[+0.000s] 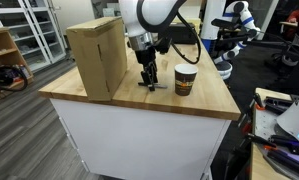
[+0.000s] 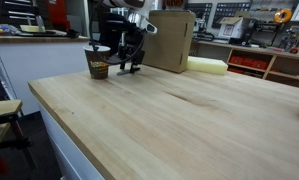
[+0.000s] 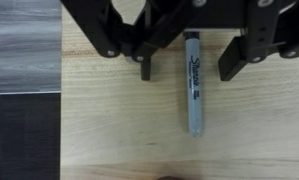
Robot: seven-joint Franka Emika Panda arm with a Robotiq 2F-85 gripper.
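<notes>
A grey Sharpie marker [image 3: 194,90] lies on the wooden tabletop, running between my gripper's fingers in the wrist view, closer to the right one in the picture. My gripper is open, with a gap on each side of the marker. From the first exterior view, the gripper [image 1: 150,84] points down, low at the marker [image 1: 160,86], between the box and the cup. In the second exterior view the gripper [image 2: 128,68] is small and dark; whether its fingertips touch the table cannot be made out.
A dark cup with a white rim [image 1: 185,80] stands close on one side of the gripper. A tall cardboard box [image 1: 97,62] rises on the other. Behind the box lies a pale yellow block [image 2: 207,66]. Much of the tabletop [image 2: 179,110] is bare.
</notes>
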